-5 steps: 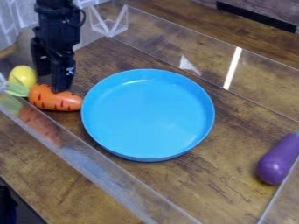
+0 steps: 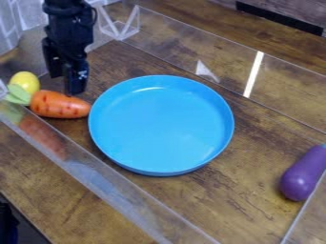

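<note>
My black gripper (image 2: pixel 67 69) hangs at the upper left of the view, open, its fingertips low over the table just behind an orange toy carrot (image 2: pixel 60 105) with a pale green top. A yellow toy lemon (image 2: pixel 23 82) lies at the far left, partly behind the carrot's top. A blue plate (image 2: pixel 160 124) sits in the centre, right beside the carrot. A purple toy eggplant (image 2: pixel 303 173) lies at the right.
Clear transparent walls or edges run along the front left and the back of the wooden table (image 2: pixel 204 214). The back right and the front middle of the table are bare.
The gripper has shifted very slightly; the objects look unchanged.
</note>
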